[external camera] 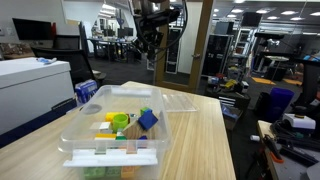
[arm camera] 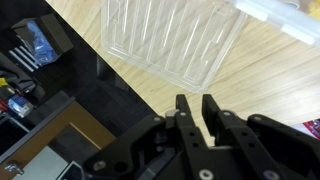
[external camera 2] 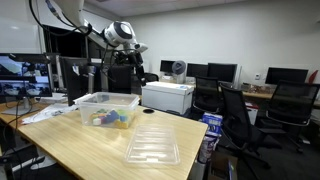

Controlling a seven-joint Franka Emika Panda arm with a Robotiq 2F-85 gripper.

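Observation:
A clear plastic lid (external camera: pixel 180 102) lies flat on the wooden table, seen whole in exterior view 2 as a ribbed translucent rectangle (external camera 2: pixel 153 144). Above the table hangs my gripper (external camera: pixel 154 52), clear of the lid. In the wrist view its two dark fingertips (arm camera: pixel 182 102) stand a little apart with nothing between them, just beyond the lid's near edge (arm camera: pixel 180 80). The clear bin (external camera: pixel 72 132) holds several coloured blocks, among them a blue one (external camera: pixel 148 119) and a green one (external camera: pixel 127 115). Its top is uncovered.
Beside the bin stands a blue-and-white box (external camera: pixel 86 91), with a white cabinet (external camera: pixel 30 90) behind it. In exterior view 2 another blue-and-white box (external camera 2: pixel 210 137) is at the table's right edge. The table's front (external camera 2: pixel 85 145) is clear.

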